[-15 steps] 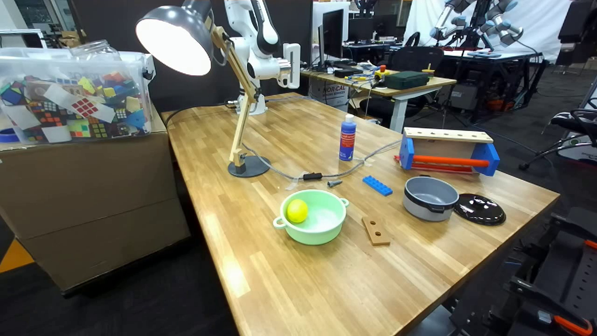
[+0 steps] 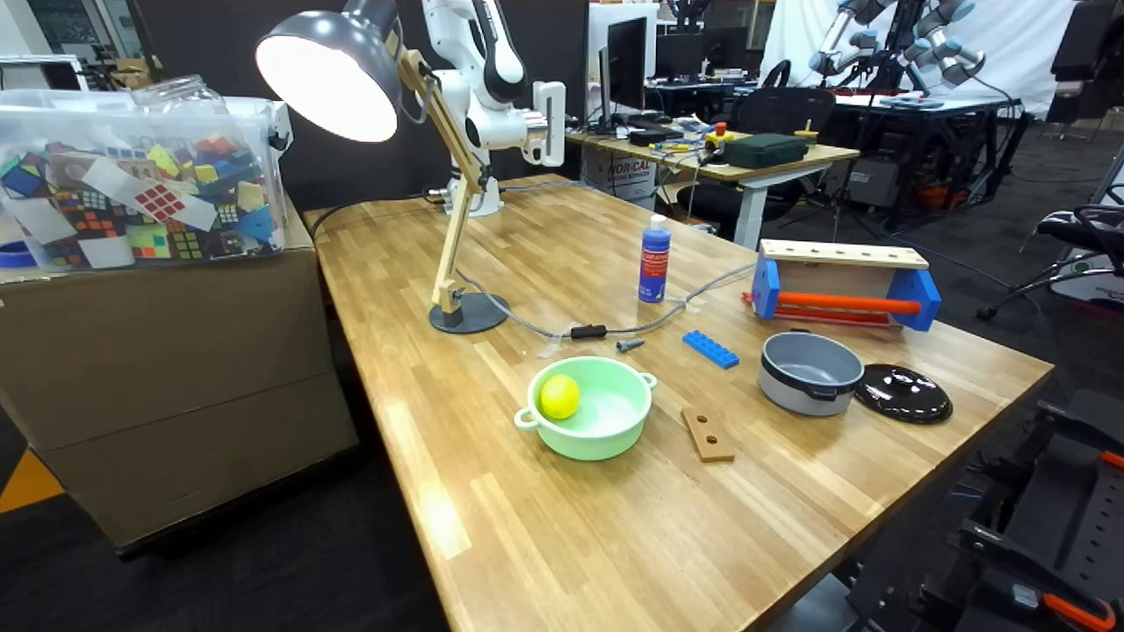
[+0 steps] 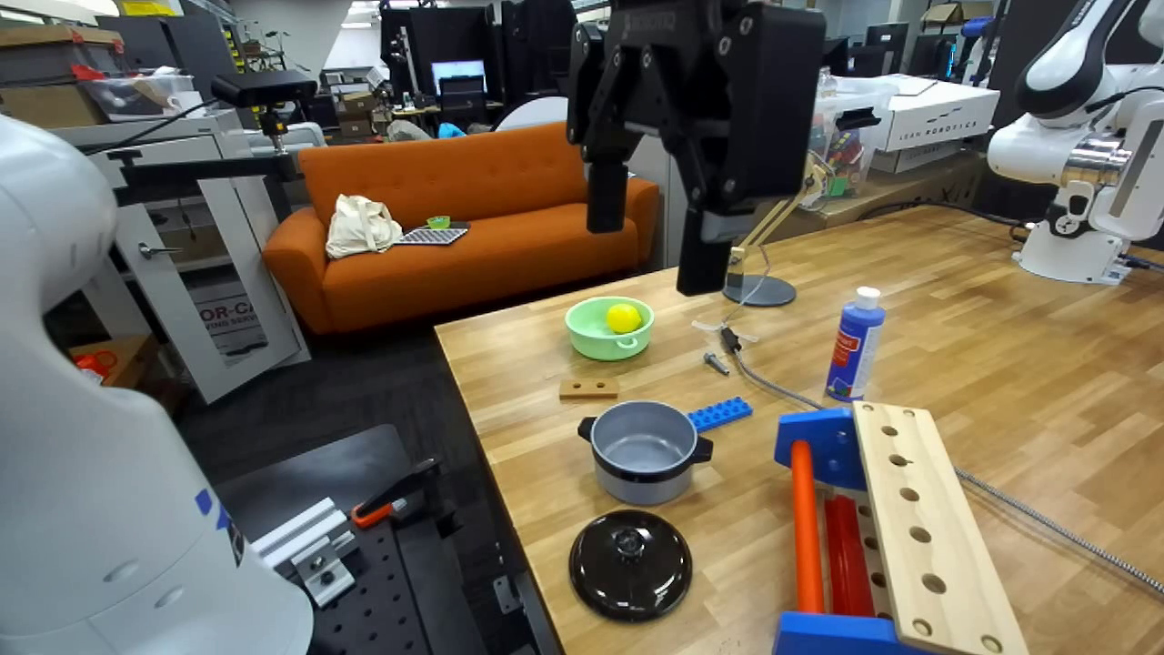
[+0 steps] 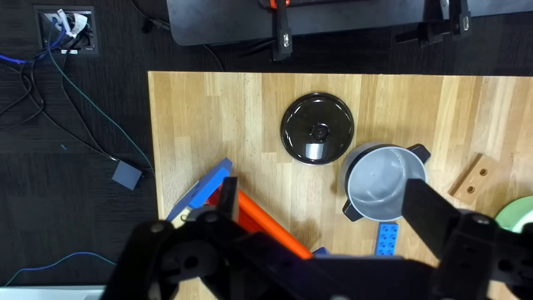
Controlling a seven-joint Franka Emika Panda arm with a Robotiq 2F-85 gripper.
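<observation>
My gripper (image 3: 655,256) hangs open high above the table, nothing between its black fingers; in the wrist view its fingers (image 4: 430,215) are spread wide. Below it stands a grey pot (image 4: 384,182) with black handles, empty and uncovered. A glossy black lid (image 4: 317,128) lies flat on the table beside the pot. The light green bowl (image 2: 613,427) holds a yellow ball (image 2: 559,396). A flat wooden block with two holes (image 2: 708,435) lies between bowl and pot. Near the pot is a blue studded brick (image 2: 711,348).
A wooden bench with blue ends and an orange bar (image 3: 807,524) stands near the pot. Also on the table are a blue bottle (image 2: 654,260), a grey bolt (image 3: 716,364), a cable and a lamp (image 2: 469,312). The front-left tabletop in exterior view 1 is clear.
</observation>
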